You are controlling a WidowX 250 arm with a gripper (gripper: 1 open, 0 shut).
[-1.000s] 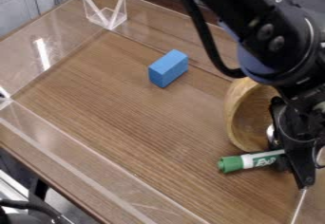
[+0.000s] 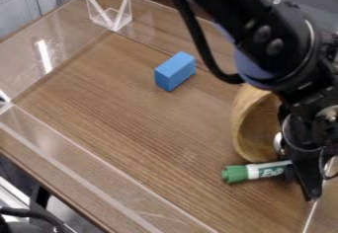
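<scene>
My gripper (image 2: pixel 298 172) is low at the right edge, shut on a green marker (image 2: pixel 250 173) with a white label. The marker lies sideways, its green end pointing left, just in front of a tan bowl (image 2: pixel 248 118). The arm covers much of the bowl, and the fingertips are partly hidden in shadow.
A blue block (image 2: pixel 176 70) sits on the wooden table (image 2: pixel 106 128) left of the bowl. A clear plastic holder (image 2: pixel 110 11) stands at the back left. The middle and front left of the table are clear.
The arm's upper part has shifted left slightly, and the marker has moved a little left. The gripper stays low around it.
</scene>
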